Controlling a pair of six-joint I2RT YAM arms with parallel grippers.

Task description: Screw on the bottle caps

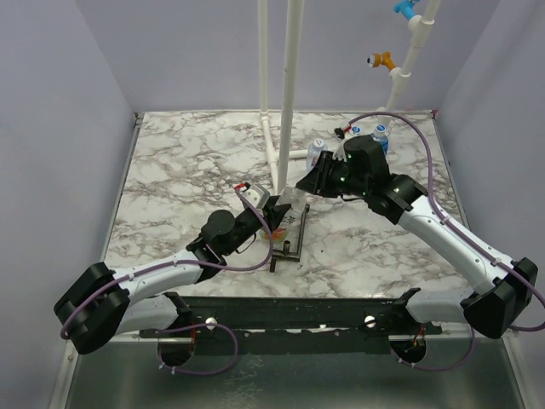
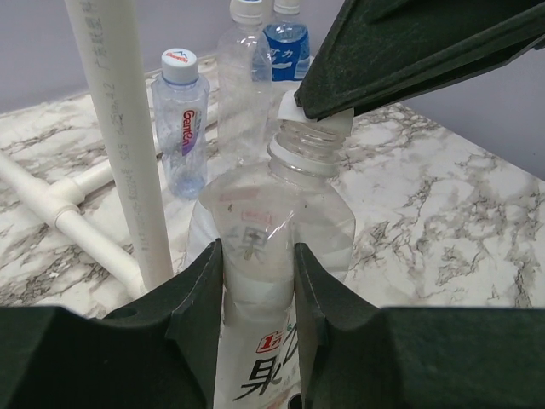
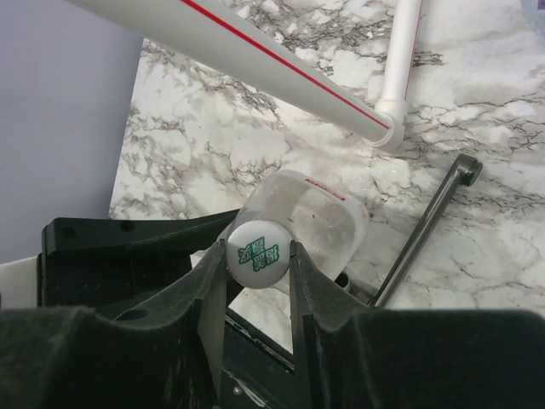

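My left gripper is shut on a clear plastic bottle (image 2: 281, 204), held upright near the centre of the top view. My right gripper is shut on a white cap (image 3: 258, 254) with green print, right over the bottle's mouth. In the left wrist view the cap sits at the top of the bottle's neck, under a black finger of the right gripper; whether it is threaded on cannot be told.
White pipes (image 1: 288, 85) rise behind the bottle. Several other bottles (image 2: 179, 128) stand at the back right. A dark metal fixture (image 3: 426, 226) lies on the marble table below. The table's left and right parts are otherwise clear.
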